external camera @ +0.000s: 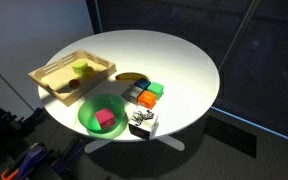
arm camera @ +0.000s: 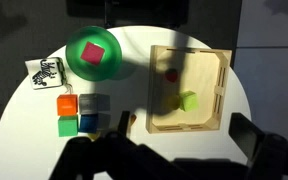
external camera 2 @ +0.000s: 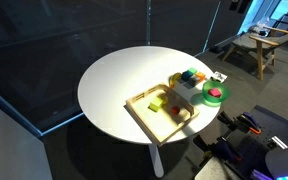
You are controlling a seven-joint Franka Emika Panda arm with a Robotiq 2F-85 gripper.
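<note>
My gripper is open above the table, its two dark fingers wide apart with nothing between them. A green bowl [arm camera: 75, 66] holds a red cube [arm camera: 93, 53]. Inside the wooden tray [arm camera: 189, 126] lie a yellow-green block [arm camera: 189, 101] and a small dark red round thing [arm camera: 171, 75]. Left of the tray in the wrist view is a cluster of orange [arm camera: 67, 105], green [arm camera: 67, 126], grey [arm camera: 89, 103] and blue blocks [arm camera: 89, 123]. A yellow curved thing [external camera: 131, 76], perhaps a banana, lies beside them, mostly hidden by a finger in the wrist view.
A white box with black markings [external camera: 142, 122] sits near the table edge, beside the bowl. Much of the round white table [external camera 2: 109, 90] is bare, especially the side away from the objects. A chair [external camera 2: 264, 45] stands well off the table.
</note>
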